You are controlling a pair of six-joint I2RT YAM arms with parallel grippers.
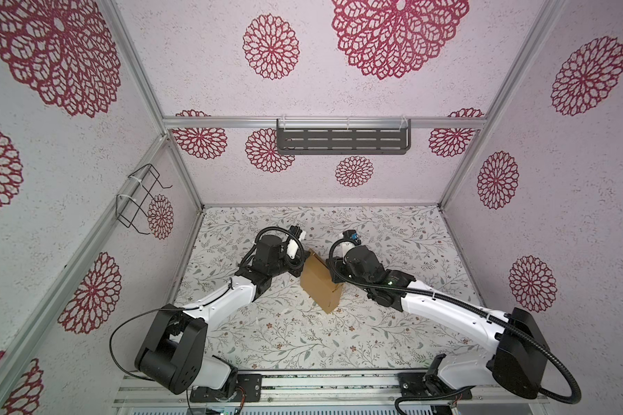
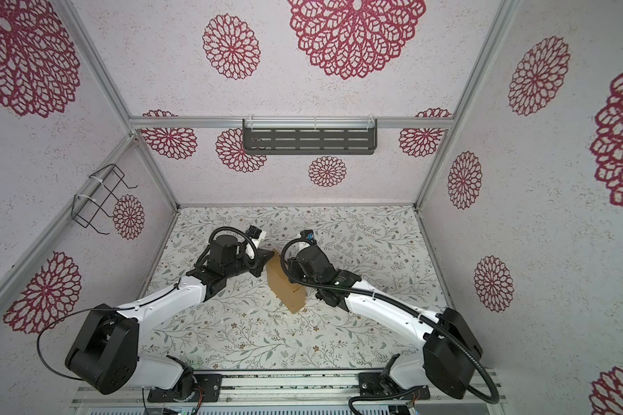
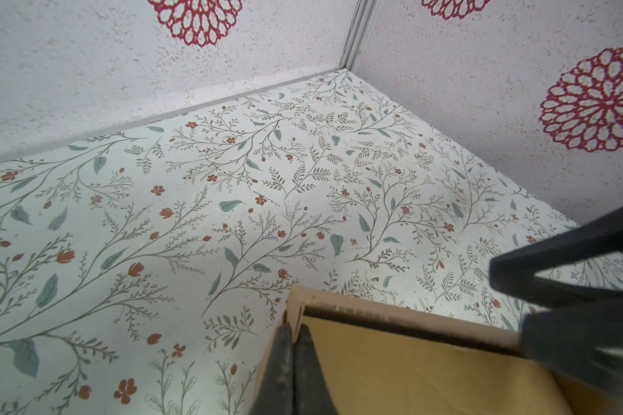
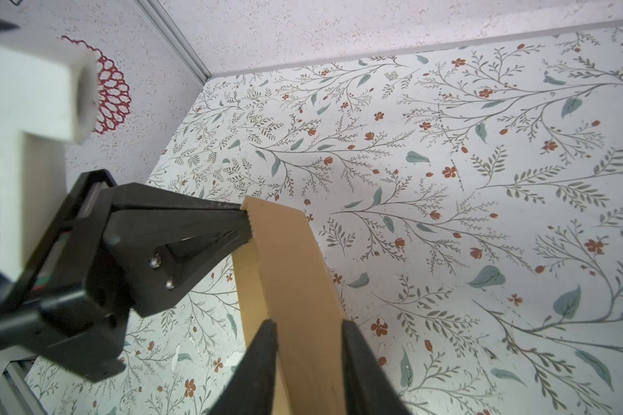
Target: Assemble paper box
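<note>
A brown cardboard box (image 1: 318, 283) is held tilted above the middle of the table, between the two arms. My left gripper is shut on the box's thin cardboard edge at one top corner; the right wrist view shows its tip touching that corner. At the other end, my right gripper has its fingers apart, with the narrow side of the box (image 4: 297, 276) showing between them. Whether those fingers touch the cardboard cannot be told. A sunken top panel (image 3: 422, 373) lies below the raised rim in the left wrist view.
The floral-patterned table (image 1: 394, 332) is clear around the box. A dark shelf (image 1: 343, 141) hangs on the back wall, and a black wire rack (image 1: 140, 198) is fixed at the left, both away from the arms.
</note>
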